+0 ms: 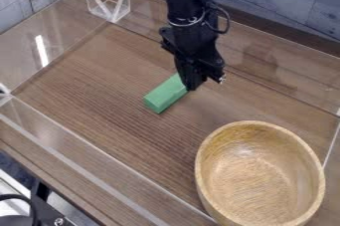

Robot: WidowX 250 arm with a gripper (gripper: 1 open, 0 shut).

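A green block lies on the wooden table, angled from lower left to upper right. The black robot gripper hangs from above just over and behind the block's upper right end, partly hiding it. Its fingertips are dark and small, so whether they are open or shut, or touch the block, is unclear.
A large round tan bowl sits at the front right. A clear plastic piece stands at the back left corner, and black cables lie at the lower left edge. The left of the table is otherwise clear.
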